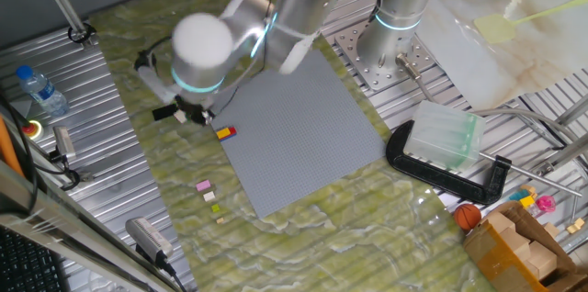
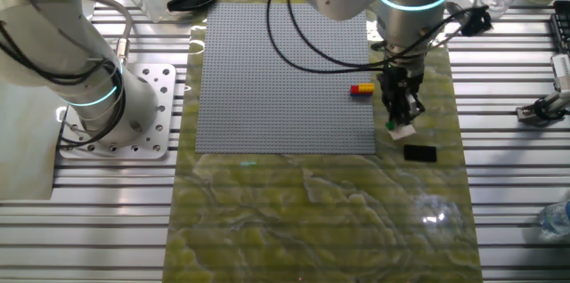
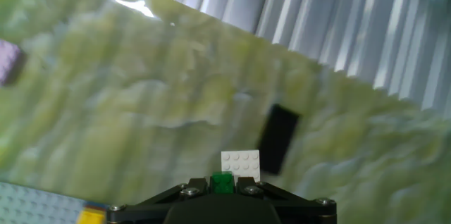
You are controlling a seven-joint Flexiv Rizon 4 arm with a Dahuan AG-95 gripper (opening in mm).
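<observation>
My gripper is shut on a small green brick (image 3: pixel 223 180), seen between its fingertips in the wrist view. Just beyond the green one is a white studded brick (image 3: pixel 240 162); whether the two are joined cannot be told. In exterior view 2 the gripper (image 2: pixel 398 116) hangs beside the grey baseplate (image 2: pixel 276 96), off its edge, with the white brick (image 2: pixel 403 132) below the fingers. A red and yellow brick pair (image 2: pixel 362 89) sits at the baseplate's near-gripper edge. A flat black piece (image 2: pixel 420 153) lies on the green mat close by.
Pink (image 1: pixel 203 185), white (image 1: pixel 209 196) and lime (image 1: pixel 216 207) bricks lie in a row on the mat. A black clamp (image 1: pixel 441 180) and a clear box (image 1: pixel 445 136) stand past the plate's far side. Most of the baseplate is bare.
</observation>
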